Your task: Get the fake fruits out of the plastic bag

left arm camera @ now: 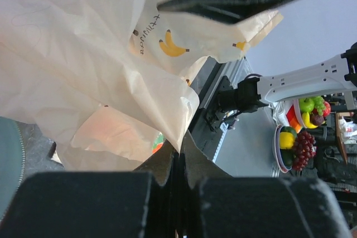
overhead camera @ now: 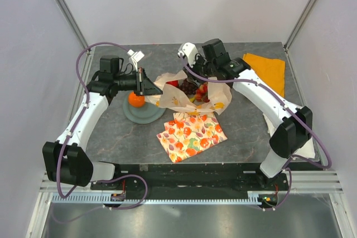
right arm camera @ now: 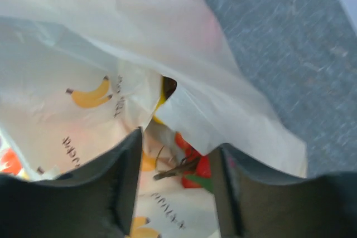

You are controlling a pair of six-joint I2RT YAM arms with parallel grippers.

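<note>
The crumpled plastic bag (overhead camera: 177, 98) with banana prints holds red, yellow and dark fruits (overhead camera: 188, 87), partly covered by plastic in the right wrist view. My left gripper (overhead camera: 149, 86) is shut on the bag's left edge, the film (left arm camera: 167, 115) rising from its fingertips. My right gripper is above the bag's opening, part open, with plastic and fruits below; whether it touches them I cannot tell. An orange (overhead camera: 135, 99) rests on the blue-grey plate (overhead camera: 145, 114) left of the bag.
A floral cloth (overhead camera: 192, 140) lies in front of the bag. An orange pouch (overhead camera: 269, 66) and a white cloth (overhead camera: 301, 151) lie at the right. The table's back is mostly clear.
</note>
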